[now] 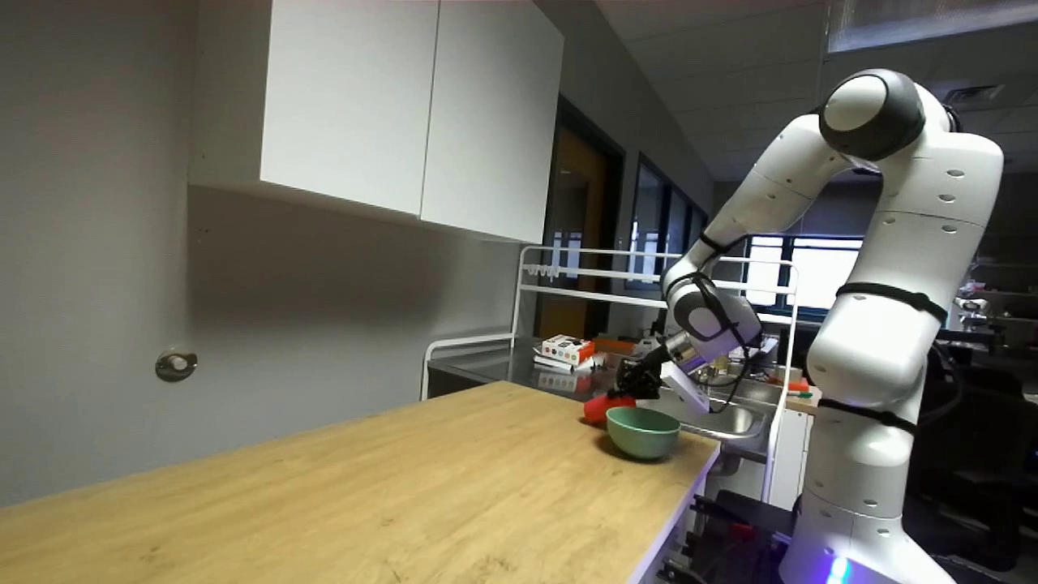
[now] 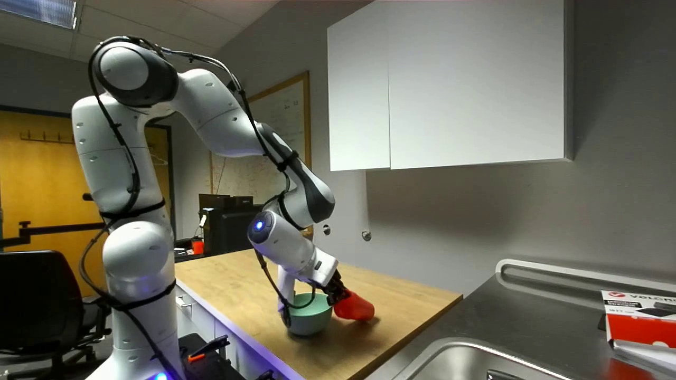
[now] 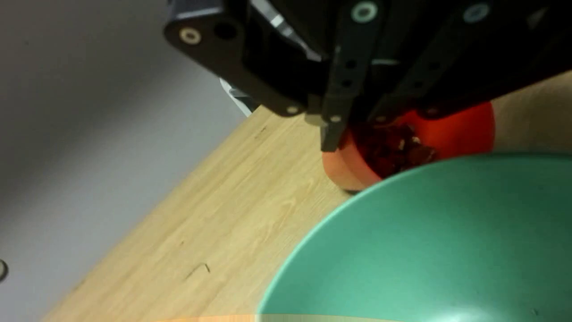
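Note:
My gripper (image 2: 339, 292) is shut on a red cup (image 2: 356, 307) at its rim. The cup lies tipped low over the wooden counter, its base pointing away from the arm; whether it touches the wood I cannot tell. In the wrist view, dark reddish bits show inside the cup (image 3: 348, 166), whose mouth faces the camera. A green bowl (image 1: 643, 434) stands upright on the counter, close beside the cup and partly in front of it. The part of the bowl (image 3: 429, 241) in the wrist view looks empty.
The wooden counter (image 1: 389, 467) is clear to the left of the bowl. A metal sink (image 2: 469, 361) and a dark countertop adjoin its end. Boxes (image 1: 567, 350) lie on that dark top. A white rack frame (image 1: 662, 282) stands behind the arm, and a white cabinet (image 1: 389, 107) hangs above.

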